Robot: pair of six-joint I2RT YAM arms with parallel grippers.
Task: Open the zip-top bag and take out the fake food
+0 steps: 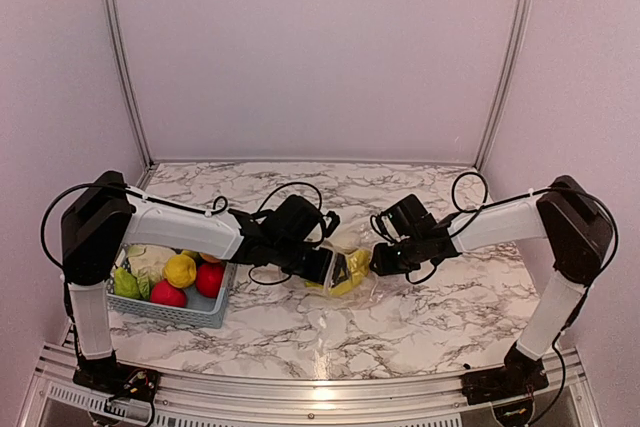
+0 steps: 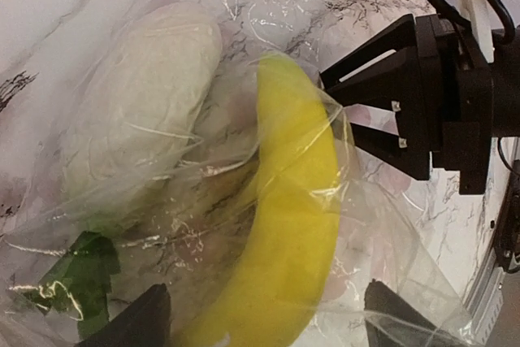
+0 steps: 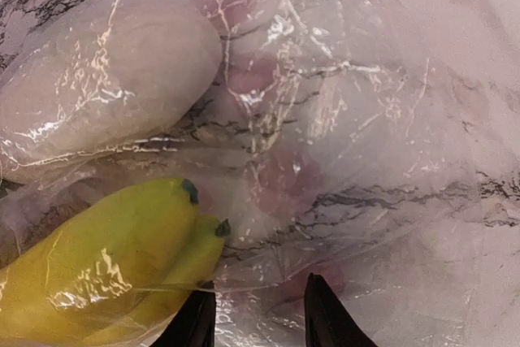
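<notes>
A clear plastic bag [image 2: 236,6] lies on the marble table between my two grippers. In it are a yellow banana [image 2: 301,176], a pale oblong food [image 2: 150,95] and a green leafy piece [image 2: 85,282]. My left gripper is open, its fingers on either side of the banana's near end and partly behind film. In the right wrist view, the greenish end of the banana [image 3: 122,258] shows through plastic left of my right gripper. Those fingers stand apart at the bag's side, partly open; whether film lies between them is unclear.
At the left, a grey-blue basket [image 1: 170,315] holds several foods, among them a yellow pepper-like one [image 1: 180,271] and a red one [image 1: 168,293]. The table [image 1: 450,332] is clear at the front right and along the back.
</notes>
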